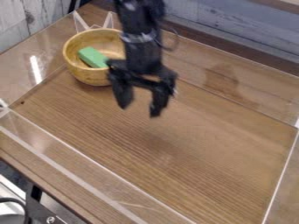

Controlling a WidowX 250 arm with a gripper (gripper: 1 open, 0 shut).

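Observation:
The black robot arm with its gripper (146, 93) is motion-blurred in the middle of the camera view, over the wooden table (152, 166). A yellow bowl (79, 73) at the upper left holds a green block (94, 56). The gripper is to the right of the bowl; its fingers are open, with nothing between them.
The front and right of the table are bare. Pale side walls or edges border the table at the left and the back right. A dark cable lies at the bottom left corner.

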